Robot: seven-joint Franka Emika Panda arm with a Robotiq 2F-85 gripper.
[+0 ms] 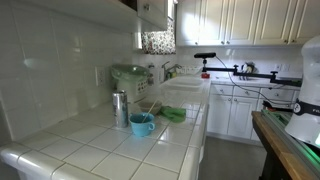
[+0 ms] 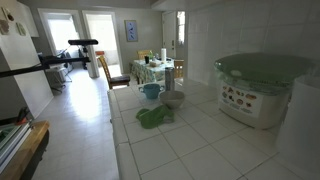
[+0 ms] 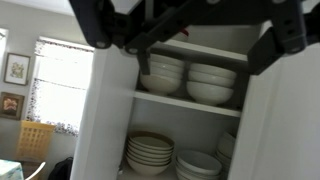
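Note:
In the wrist view my gripper shows as a dark shape along the top, its fingers spread open. Nothing is visible between them. Beyond it is a cabinet with stacked white bowls (image 3: 210,84) on an upper shelf and more bowls (image 3: 150,150) lower down. On the tiled counter a blue cup (image 1: 142,124) holds a thin utensil. Close to it stand a silver canister (image 1: 120,109) and a grey bowl (image 2: 173,99). A green cloth (image 2: 155,116) lies crumpled near the bowl. Neither exterior view shows the gripper.
A white container with a green lid (image 2: 252,97) stands against the tiled wall. Past the green cloth is the sink (image 1: 185,82). A wooden counter edge (image 1: 285,143) runs along the right side. The counter front (image 1: 150,155) is bare tile.

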